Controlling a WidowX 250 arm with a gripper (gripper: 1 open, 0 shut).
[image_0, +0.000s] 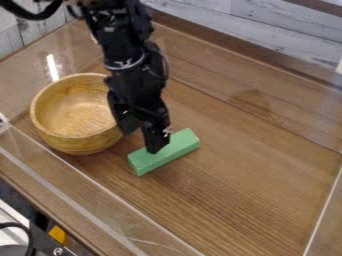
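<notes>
The black arm comes down from the top, and its gripper (142, 132) is open, low beside the right rim of a yellow bowl (64, 115) and just above a green rectangular block (170, 152) lying on the wooden surface. Whether the fingers touch the block or the bowl, I cannot tell.
The wooden surface (247, 170) is bare to the right and in front of the block. A pale wall runs along the back, and a clear edge lines the left and front.
</notes>
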